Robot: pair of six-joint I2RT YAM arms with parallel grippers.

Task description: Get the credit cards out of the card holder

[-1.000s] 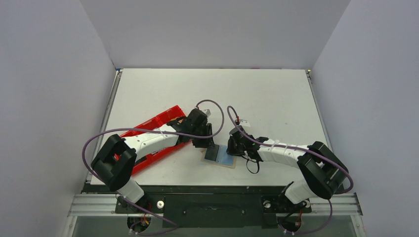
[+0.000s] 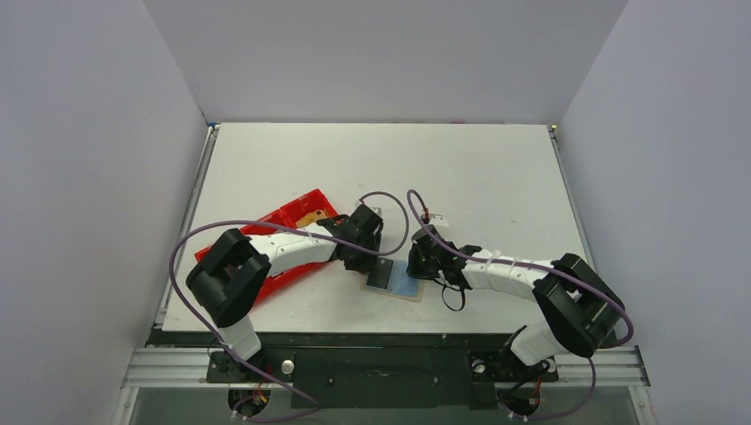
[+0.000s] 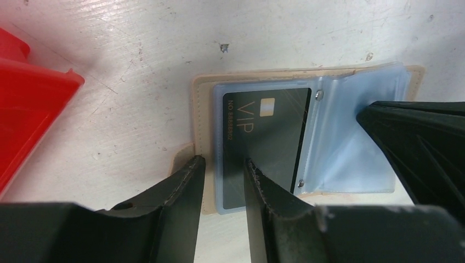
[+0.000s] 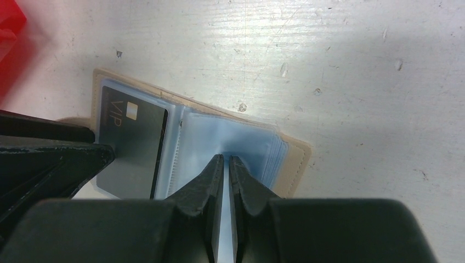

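Note:
The card holder lies spread on the table, its tan cover (image 3: 204,118) under clear bluish sleeves. A black VIP card (image 3: 274,131) sits inside the left sleeve, seen in both wrist views. My left gripper is part open over that sleeve's left edge, one finger (image 3: 186,189) by the cover's edge and the other (image 3: 256,189) over the card. Whether the fingertips touch the plastic is unclear. On the right half, my right gripper is closed on the clear sleeves (image 4: 219,134), a thin pale strip showing between its fingers. No other card is visible.
A red box (image 2: 292,209) with compartments stands left of the holder, partly under the left arm. The two grippers are close together over the small holder. Behind them the white table (image 2: 460,168) is clear.
The left gripper has come down and slightly toward the front, closer over the black card's side of the holder. The right arm and the holder look unmoved.

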